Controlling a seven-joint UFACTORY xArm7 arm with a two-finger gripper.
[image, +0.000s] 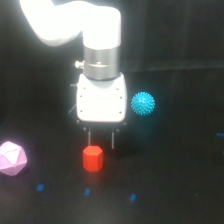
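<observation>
My white arm comes down from the upper left to the gripper (101, 140), whose two thin fingers stand apart just above a small red hexagonal block (92, 158) on the dark table (160, 190). The gripper is open; I see nothing held between the fingers.
A pink faceted ball (11, 158) lies at the left edge, and a cyan spiky ball (143, 103) sits right of the gripper. Small blue marks dot the dark surface. The lower right is clear.
</observation>
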